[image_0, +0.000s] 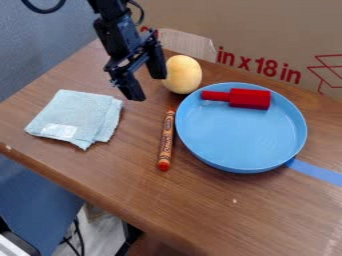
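The black gripper (144, 80) hangs open above the wooden table, left of a pale yellow egg-shaped object (183, 74), with nothing visible between its fingers. A folded light blue cloth (75, 118) lies at the left. An orange marker-like stick (166, 140) lies lengthwise in the middle. A red object (247, 99) with a narrow handle rests on the far part of a blue plate (241, 142) at the right.
A cardboard box (267, 40) stands along the back. A strip of blue tape (321, 173) is on the right of the table. The near part of the wooden table (201, 215) is clear.
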